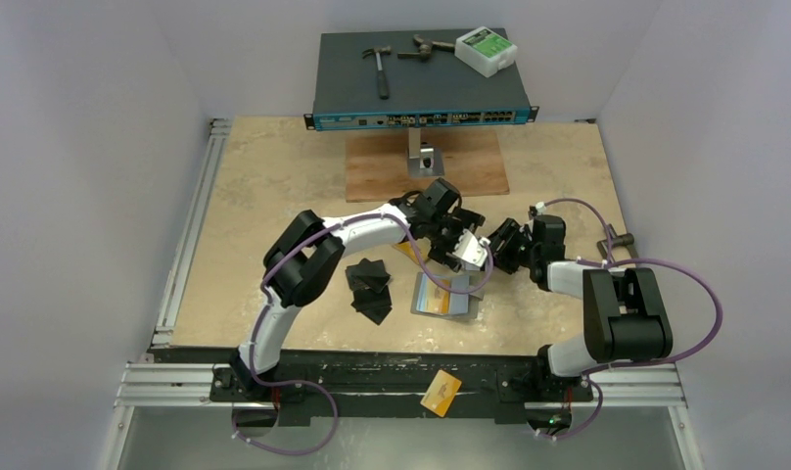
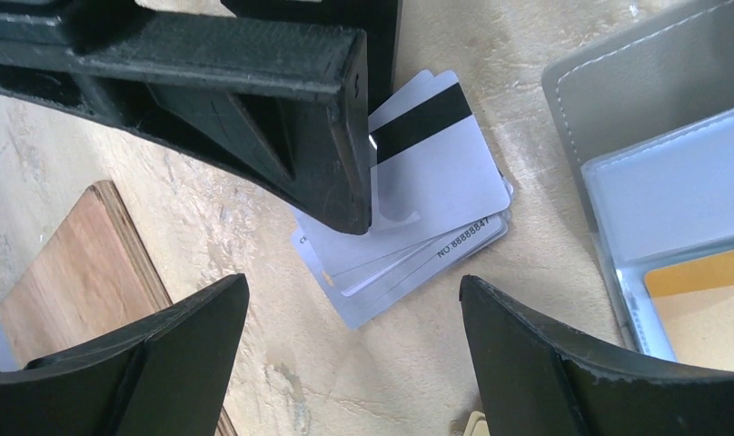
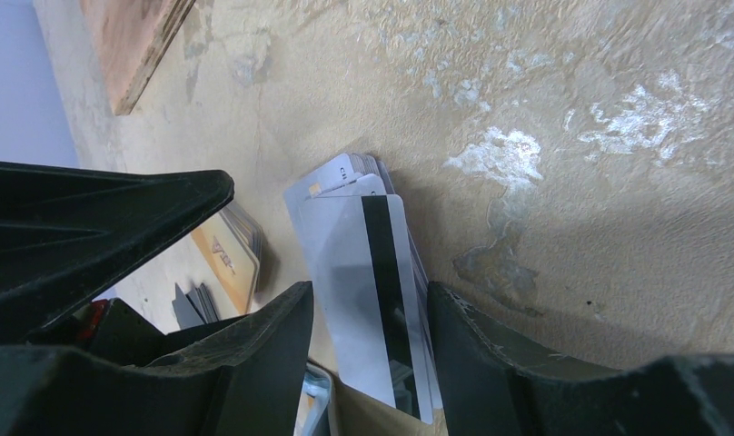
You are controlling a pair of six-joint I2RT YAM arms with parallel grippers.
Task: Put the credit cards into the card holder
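Note:
A pile of silver credit cards (image 2: 436, 182) (image 3: 354, 291) lies on the table between the grippers. In the left wrist view my left gripper stands open beside it, nothing between its fingertips; the other gripper's dark finger reaches over the pile. In the right wrist view my right gripper has its fingertips at either side of the pile; whether they grip it is unclear. The card holder (image 1: 445, 308) (image 2: 577, 109), holding blue and orange cards, lies just in front. Gold cards (image 3: 223, 254) and black cards (image 1: 370, 299) lie nearby.
A wooden board (image 1: 372, 166) and a raised shelf with hammers (image 1: 382, 73) and a white box (image 1: 487, 51) are at the back. Another hammer (image 1: 622, 240) lies at the right. The left part of the table (image 1: 235, 196) is clear.

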